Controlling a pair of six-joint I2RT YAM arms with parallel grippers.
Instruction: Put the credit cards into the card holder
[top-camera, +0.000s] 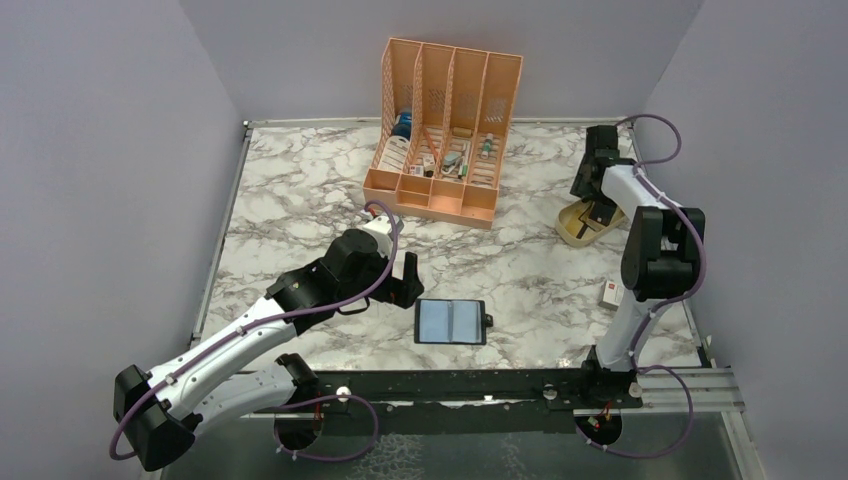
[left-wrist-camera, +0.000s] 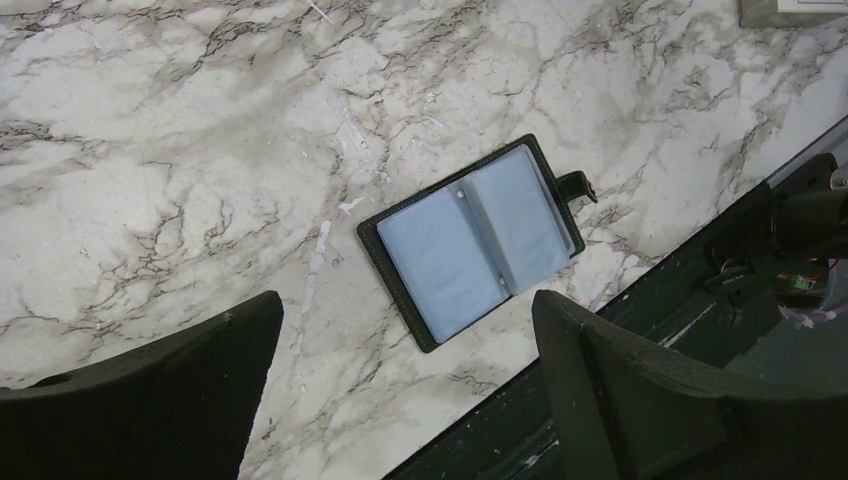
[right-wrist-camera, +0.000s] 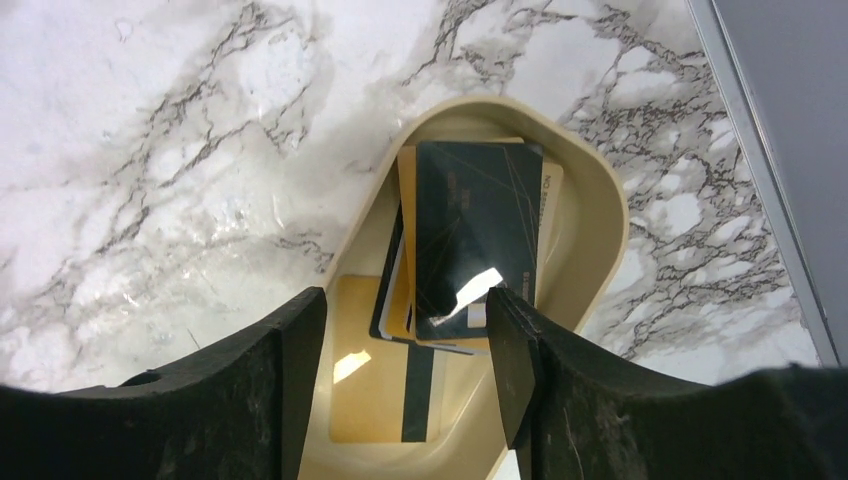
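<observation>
An open card holder (top-camera: 450, 321) with pale blue sleeves and a black cover lies at the front middle, also under my left wrist camera (left-wrist-camera: 440, 260). My left gripper (top-camera: 404, 280) is open above and behind it, empty. A cream oval tray (top-camera: 570, 232) at the right holds a pile of cards (right-wrist-camera: 475, 225), dark and gold, plus a gold card with a black stripe (right-wrist-camera: 370, 395). My right gripper is over this tray, its fingers parted, with no card seen held between them.
An orange compartment organizer (top-camera: 445, 205) with small items stands at the back middle. A small white box (top-camera: 611, 294) lies at the front right. Walls border the table on both sides; the table's middle and left are clear.
</observation>
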